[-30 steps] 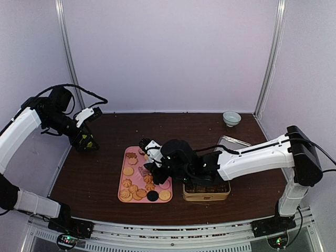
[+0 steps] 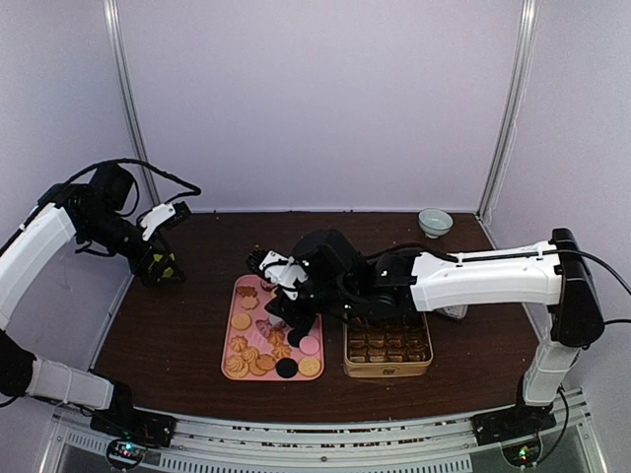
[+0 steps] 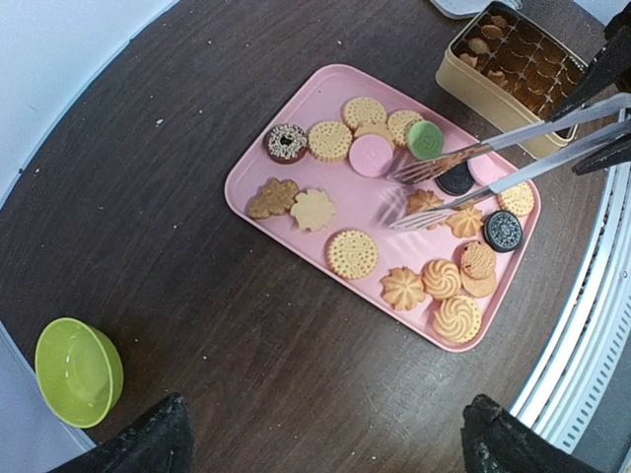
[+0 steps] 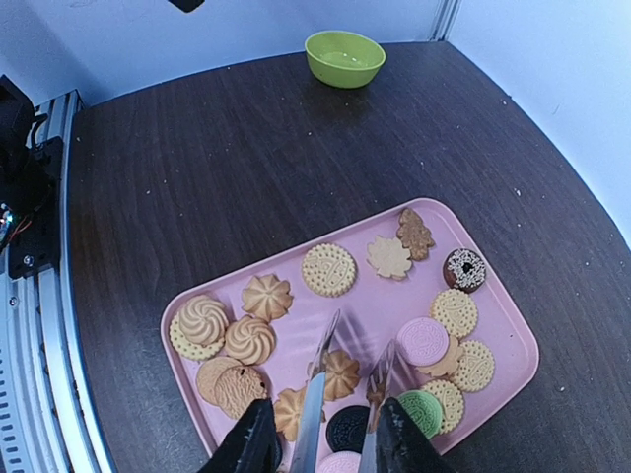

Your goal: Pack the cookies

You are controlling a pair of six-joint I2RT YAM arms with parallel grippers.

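A pink tray (image 2: 308, 378) holds several cookies, among them a dark sandwich cookie (image 3: 503, 232), a green round (image 3: 426, 140) and a sprinkled ring (image 3: 287, 143). Over the tray, my right gripper has its long metal tips apart, with no cookie visibly gripped. The right wrist view puts those tips (image 4: 336, 317) beside a flower-shaped cookie (image 4: 340, 373); contact cannot be told. To the right of the tray stands a tan tin (image 2: 386, 371) with a divided brown insert and a few cookies in it. My left gripper hangs open and empty at the far left.
A green bowl (image 3: 79, 372) stands at the left, near the left gripper. At the back right is a pale bowl (image 2: 435, 223). Part of a clear lid (image 3: 463, 8) shows behind the tin. Bare dark table (image 2: 212, 246) lies behind the tray.
My right arm has shifted left and slightly back over the tray, uncovering the dark and pink rounds at the tray's right side. It now covers most of the lid. The left arm stays put.
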